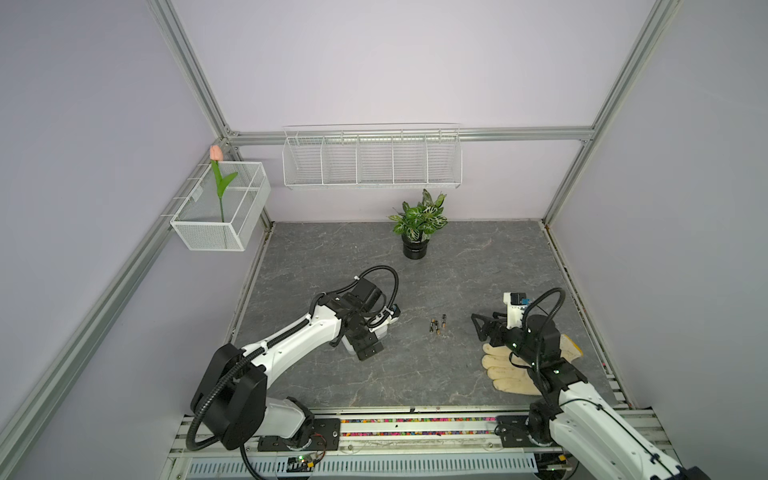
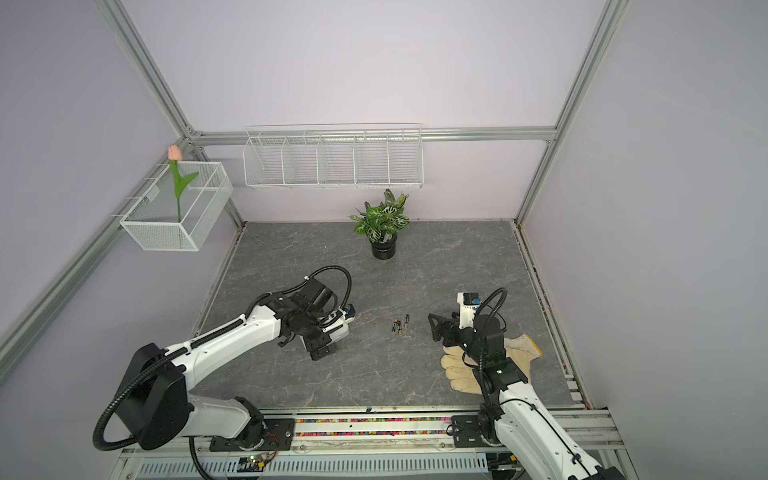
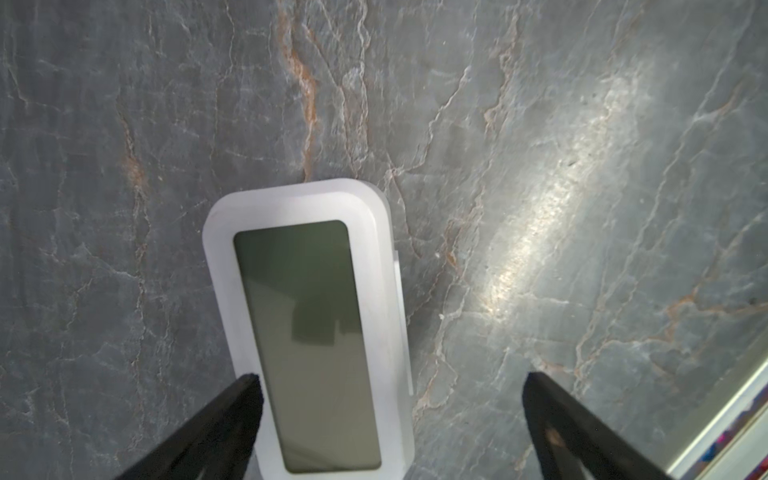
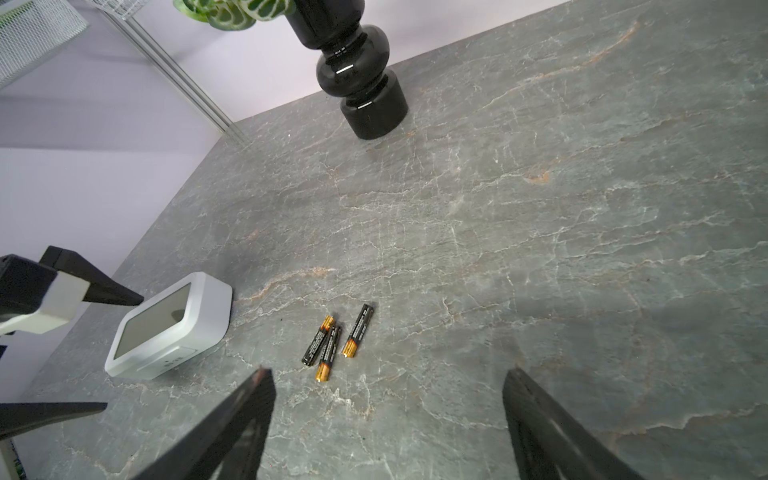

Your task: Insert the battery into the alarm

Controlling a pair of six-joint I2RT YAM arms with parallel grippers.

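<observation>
The white alarm with its dark screen lies face up on the marble table; in the right wrist view its white body (image 4: 200,320) shows its side. My left gripper hangs open over it, nothing held, and hides much of it in both top views. Three black-and-copper batteries (image 4: 357,329) lie loose on the table between the grippers, also small in the top left view (image 1: 436,325). My right gripper is open and empty, to the right of the batteries.
A plant in a black pot (image 1: 414,246) stands at the back. A beige glove (image 1: 512,382) lies under my right arm. Wire baskets (image 1: 372,160) hang on the back and left walls. The table's middle and back are mostly clear.
</observation>
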